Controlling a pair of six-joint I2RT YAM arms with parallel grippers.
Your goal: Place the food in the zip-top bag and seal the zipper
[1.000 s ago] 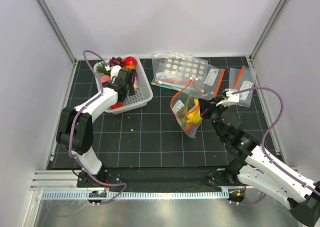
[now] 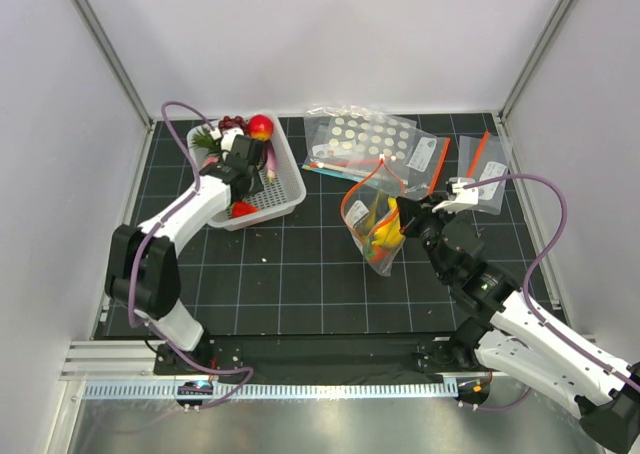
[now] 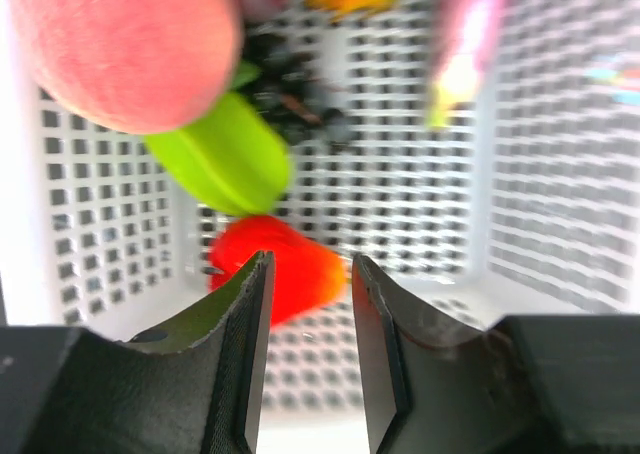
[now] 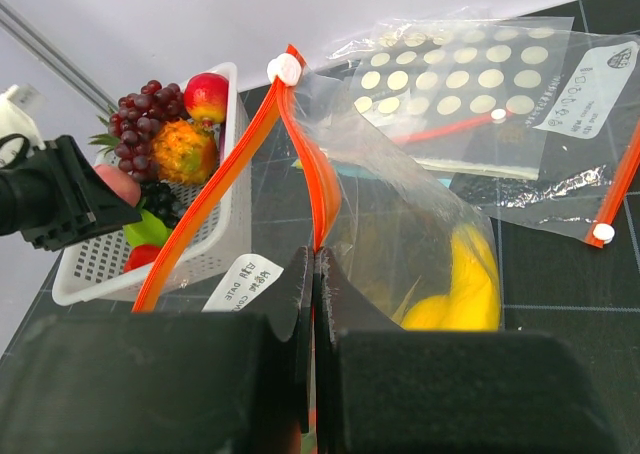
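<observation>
My left gripper is over the white basket (image 2: 282,200), fingertips close together above a red pepper (image 3: 272,266); whether anything is between them is unclear. Around it lie a green item (image 3: 220,154), a peach-coloured fruit (image 3: 135,49), dark grapes and a pink-purple item (image 3: 468,29). In the right wrist view, red grapes (image 4: 145,124), a red-and-yellow fruit (image 4: 206,97) and an orange fruit (image 4: 182,149) also show. My right gripper is shut on the orange zipper edge of the upright, open bag (image 2: 372,242), which holds yellow food (image 4: 465,284).
Flat zip bags (image 2: 360,139) lie at the back centre, with another bag (image 2: 485,174) at the back right. The dark tiled surface in front of the basket is clear.
The left arm shifted slightly over the basket during the last second. The right arm and the bag have stayed still.
</observation>
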